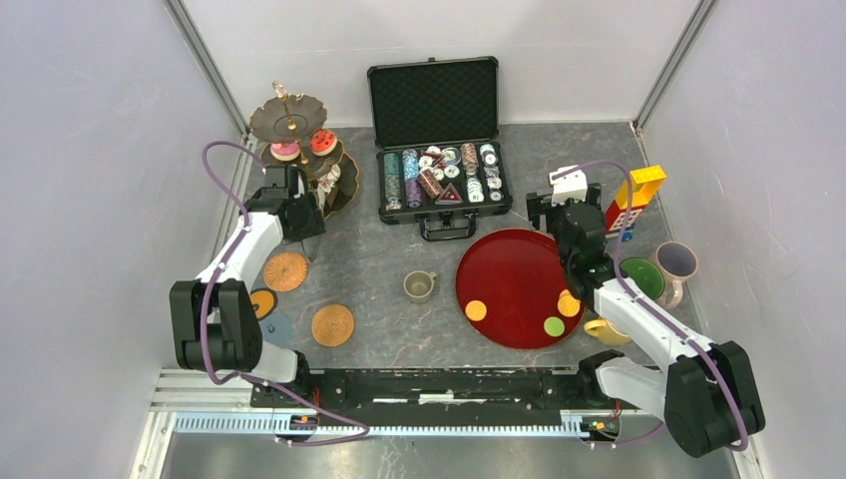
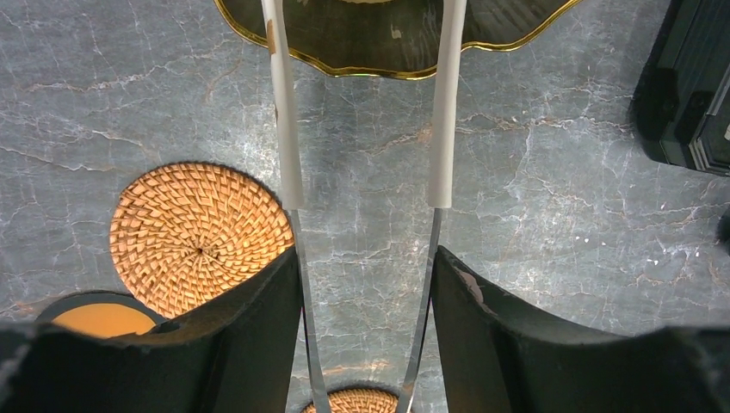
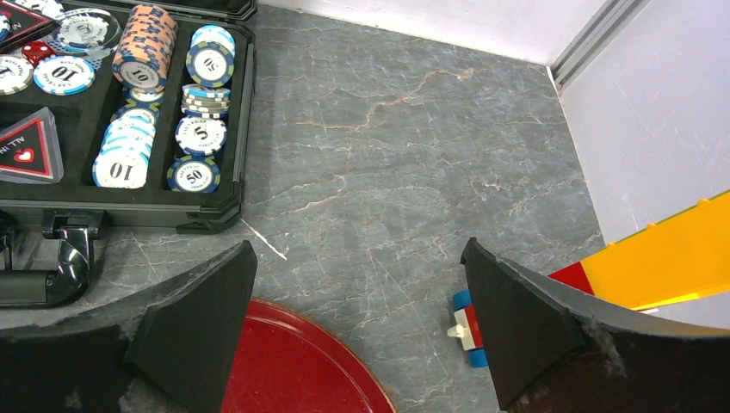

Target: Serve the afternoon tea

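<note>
In the left wrist view, a pair of metal tongs (image 2: 443,120) with pale sleeves on its tips stands between the fingers of my left gripper. The fingers press its two arms from outside, and the tips are spread apart over the dark, gold-rimmed lower tier. That tier belongs to the tea stand (image 1: 289,120) at the back left, which carries a pink cake (image 1: 284,151) and a red cake (image 1: 324,142). No cake shows between the tongs. My right gripper is open and empty, beyond the red tray (image 1: 509,284). A small cup (image 1: 419,286) rests mid-table.
An open poker-chip case (image 1: 442,225) occupies the back middle. On the right are a toy block piece (image 1: 638,190), a green mug (image 1: 643,277), a large mug (image 1: 675,261) and a yellow mug (image 1: 607,331). Woven coasters (image 1: 332,325) lie front left. Table around the small cup is clear.
</note>
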